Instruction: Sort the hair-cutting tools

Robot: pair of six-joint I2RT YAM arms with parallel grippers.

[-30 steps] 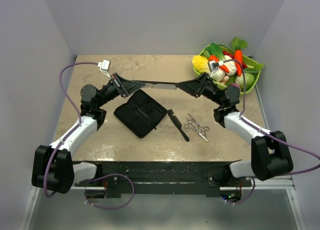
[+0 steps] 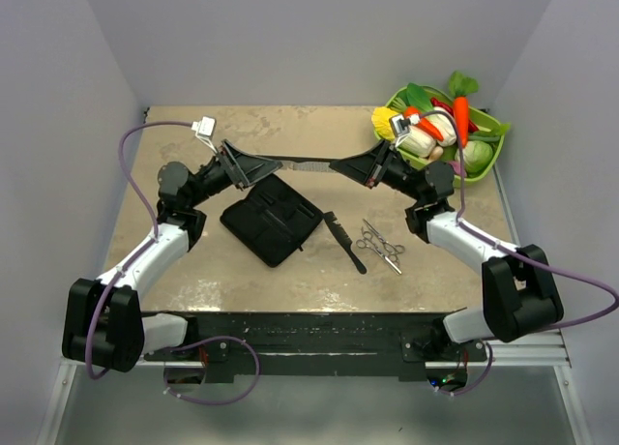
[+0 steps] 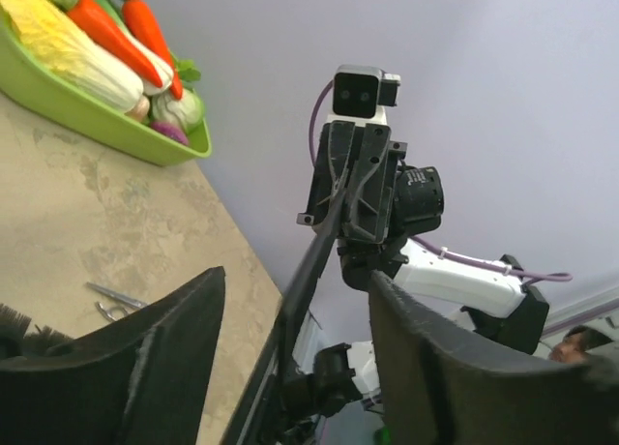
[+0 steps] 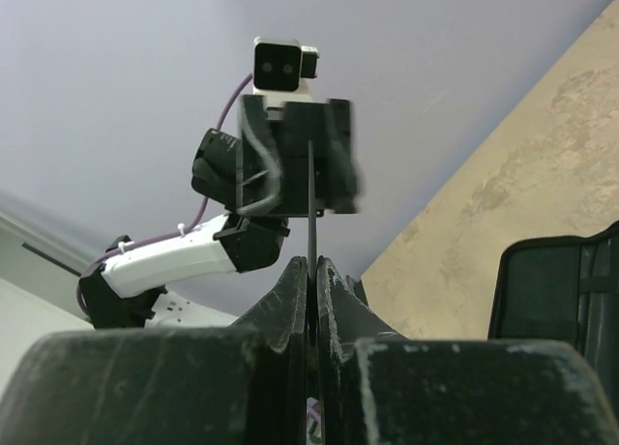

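Note:
Raised above the table, a long black comb (image 2: pixel 309 164) spans the space between both arms. My right gripper is shut on one end, the comb's thin edge pinched between its fingers. My left gripper stands open around the other end, fingers apart on either side. On the table, an open black tool case (image 2: pixel 271 224) lies at middle left. A second dark comb (image 2: pixel 345 242) rests to its right. Beside that comb are silver scissors (image 2: pixel 385 244), seemingly two pairs overlapping.
At the back right stands a green basket (image 2: pixel 481 170) full of vegetables. Bare table (image 2: pixel 193 276) shows at the front left and along the back. Grey walls close in the sides and rear.
The right gripper moved left. Case, second comb and scissors stayed put.

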